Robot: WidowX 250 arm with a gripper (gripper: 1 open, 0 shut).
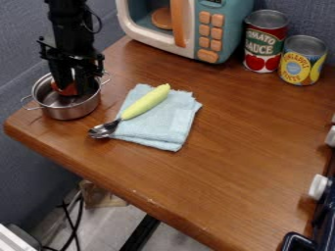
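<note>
A steel pot with side handles stands at the left edge of the wooden table. My black gripper is over it, its fingers down at the pot's mouth, beside or on an orange-red thing inside; whether the fingers are open or shut is hidden. A yellow banana-like item lies on a folded pale blue cloth, with a metal spoon or utensil at its lower left end.
A toy microwave stands at the back. A tomato can and a yellow can stand back right. A dark appliance is at the right edge. The table's middle and front are clear.
</note>
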